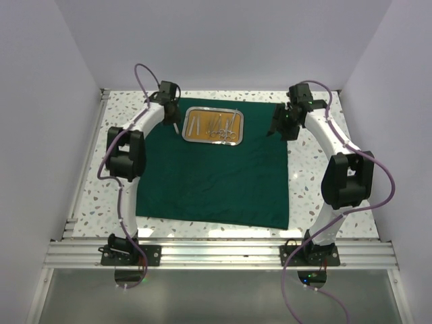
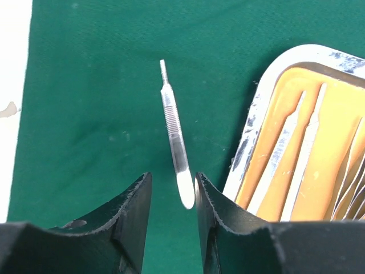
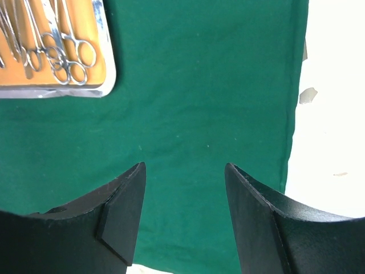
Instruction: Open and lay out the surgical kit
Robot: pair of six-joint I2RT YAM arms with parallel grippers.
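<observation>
A metal scalpel handle (image 2: 177,141) lies on the green cloth (image 1: 209,182), just left of the steel tray (image 1: 184,125). In the left wrist view its rounded end sits close beyond the fingertips of my left gripper, which is open and holds nothing. Inside the tray are two more slim handles (image 2: 279,151), forceps and several scissor-like tools (image 1: 223,131) with ring handles. Over the cloth's right edge hovers my right gripper, its fingers apart and only cloth showing between them.
The cloth's middle and front are bare. Speckled table (image 1: 314,182) shows around it, with grey walls (image 1: 30,135) to the sides and back. A metal rail (image 1: 216,253) runs along the front.
</observation>
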